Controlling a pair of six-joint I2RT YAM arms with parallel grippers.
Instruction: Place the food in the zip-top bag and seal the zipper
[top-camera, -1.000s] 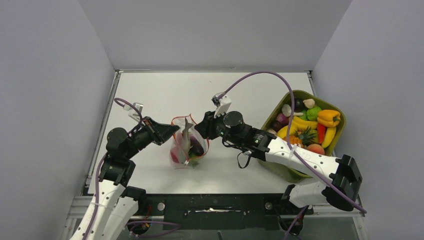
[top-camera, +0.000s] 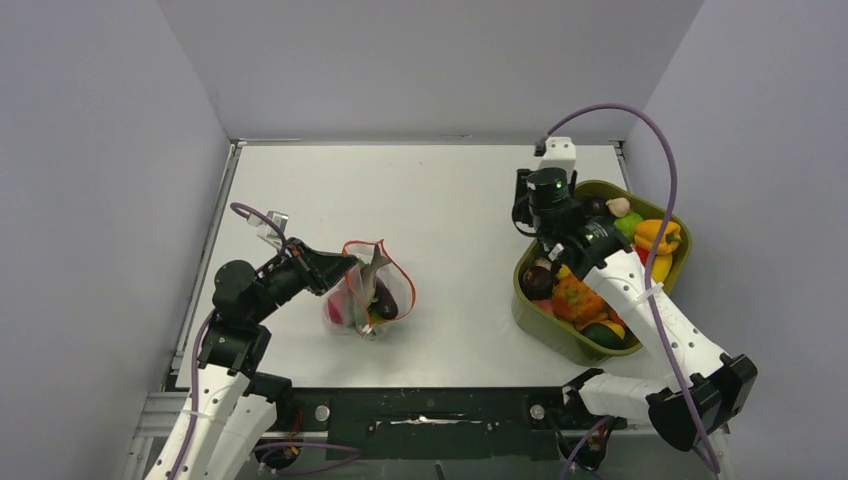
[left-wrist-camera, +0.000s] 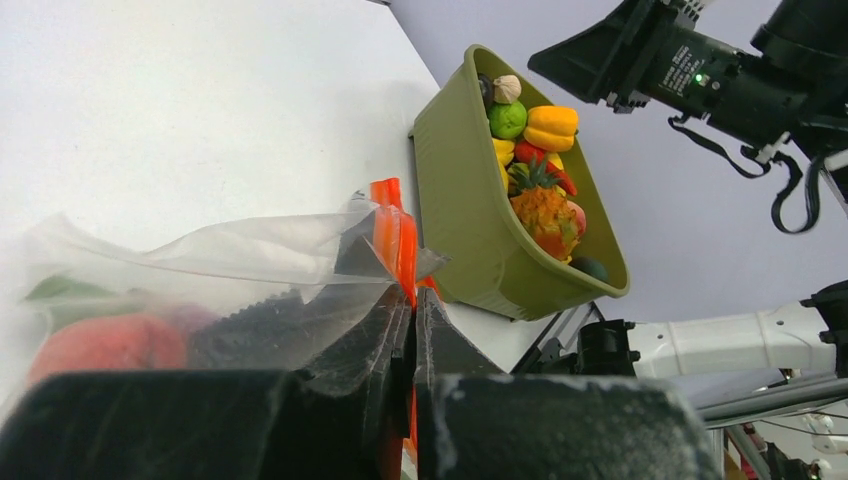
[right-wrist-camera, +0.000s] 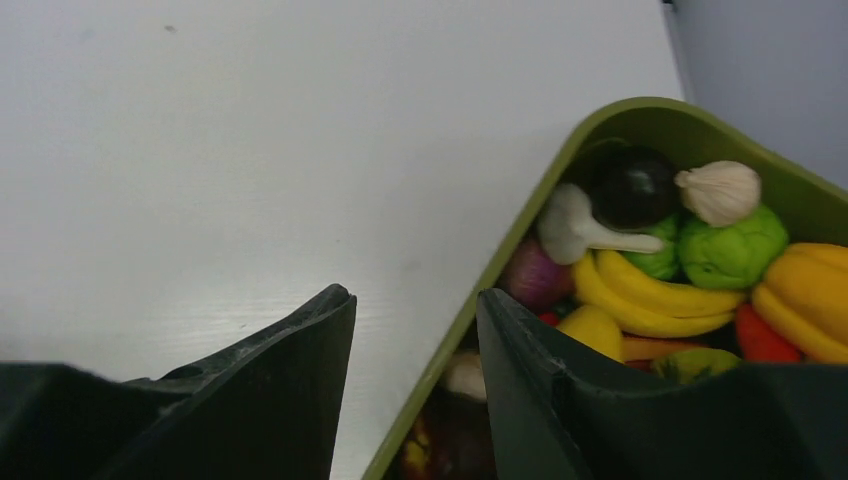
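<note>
The clear zip top bag (top-camera: 345, 305) with an orange rim stands on the white table, its mouth open. Inside it show a grey fish (top-camera: 372, 272), a dark eggplant (top-camera: 383, 300) and a red item (left-wrist-camera: 110, 345). My left gripper is shut on the bag's orange-edged rim. In the right wrist view my right gripper is open and empty, over the left edge of the green bin (right-wrist-camera: 520, 215); the top view hides its fingertips.
The bin holds bananas (right-wrist-camera: 650, 300), garlic (right-wrist-camera: 722, 192), a green cabbage (right-wrist-camera: 735, 247), a yellow pepper (top-camera: 657, 236) and other food. Its raised rim is near my right fingers. The table is clear between bag and bin.
From beside the bag, my right gripper has moved right to the bin. The left gripper stays at the bag's rim, and the bag has shifted slightly left.
</note>
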